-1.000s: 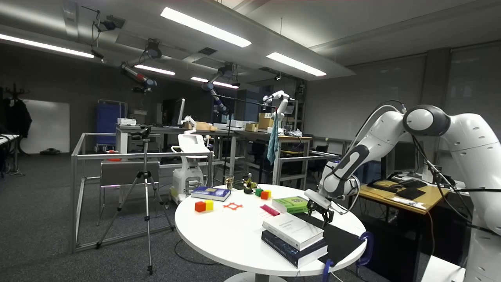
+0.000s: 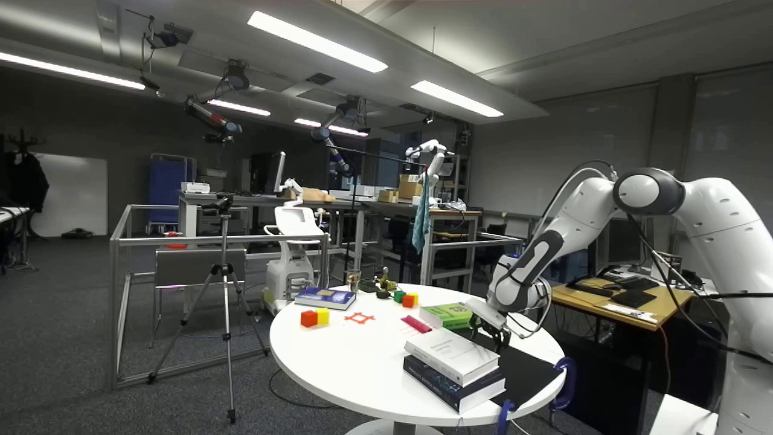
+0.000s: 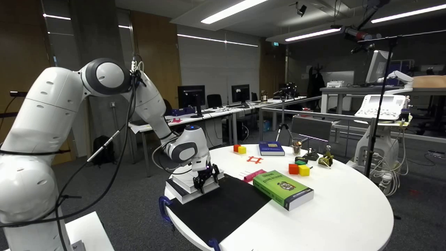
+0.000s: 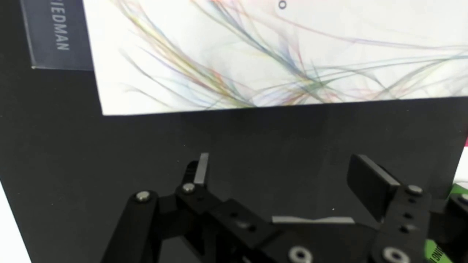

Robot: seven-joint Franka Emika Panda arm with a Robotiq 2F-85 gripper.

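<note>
My gripper stands open in the wrist view, its two fingers far apart with only black mat [image 4: 272,136] between them. Just ahead of the fingers lies the edge of a white book [image 4: 158,79] with coloured strands on its cover. It rests on a larger dark blue book [image 4: 61,44], whose corner sticks out at the left. In exterior view 1 the gripper [image 2: 490,336] is beside this stack, on the green book's side. Exterior view 2 shows the gripper [image 3: 206,180] in front of the stack; whether it touches the books cannot be told there.
A thick green book [image 3: 284,188] lies at the mat's far edge, near a pink object [image 3: 253,175]. Farther off are a blue book [image 3: 271,148], an orange frame [image 3: 254,159] and several coloured blocks. Blue clamps [image 2: 568,383] grip the table edge. Open white tabletop [image 3: 334,209] lies beyond the green book.
In exterior view 1, the arm and gripper have shifted slightly left, toward the book stack. The books and other table items have not moved.
</note>
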